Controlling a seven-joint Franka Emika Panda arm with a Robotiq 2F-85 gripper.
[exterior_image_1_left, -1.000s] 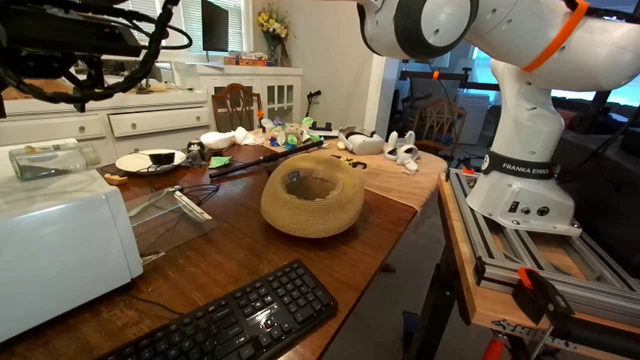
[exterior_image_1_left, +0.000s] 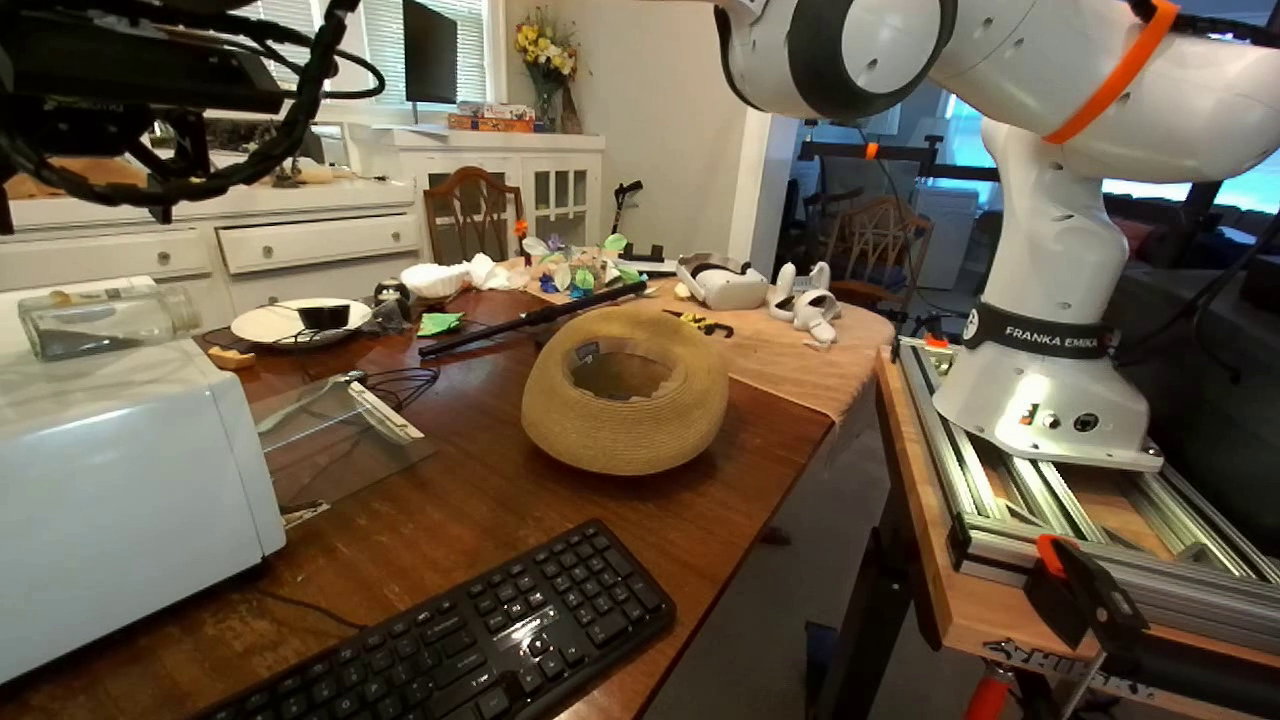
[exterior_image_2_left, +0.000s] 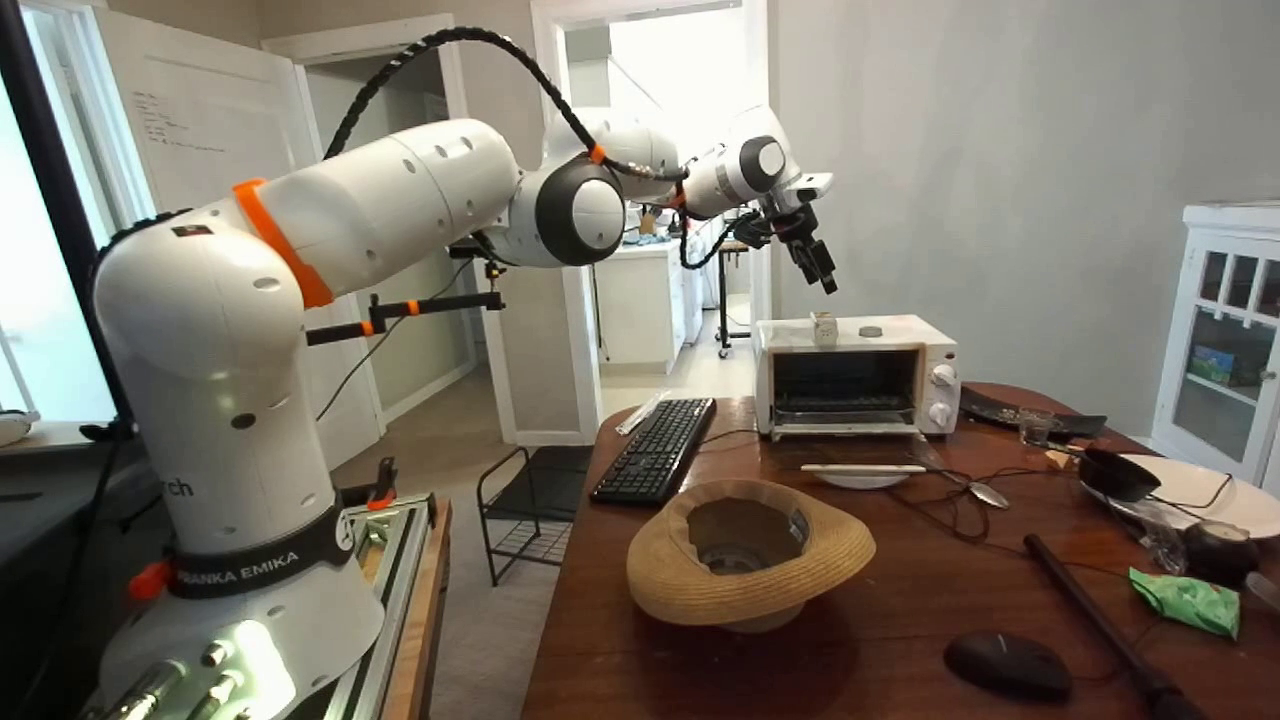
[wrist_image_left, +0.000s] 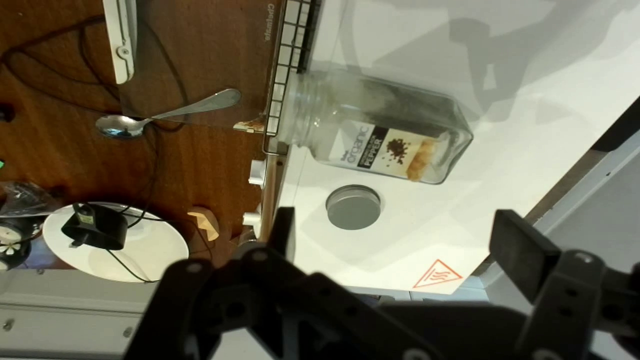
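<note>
My gripper is open above the white toaster oven (exterior_image_2_left: 771, 340), its two black fingers wide apart with nothing between them. On the oven's top lies a clear glass pepper jar (wrist_image_left: 384, 126) on its side, its mouth reaching over the front edge. A round grey lid (wrist_image_left: 354, 207) rests flat beside the jar and shows in the space ahead of the fingertips. From the side, the gripper (exterior_image_2_left: 828, 286) hangs well above the oven top, apart from jar and lid.
On the wooden table stand an upturned straw hat (exterior_image_2_left: 768, 590), a black keyboard (exterior_image_2_left: 657, 450) and a black mouse (exterior_image_2_left: 1005, 667). A spoon (wrist_image_left: 198, 106) and loose cables lie before the oven, whose glass door is lowered. A white plate (wrist_image_left: 144, 258) holds a black item.
A patch of light on the robot's base now shines bright where there was none. The arm and the objects show no visible movement.
</note>
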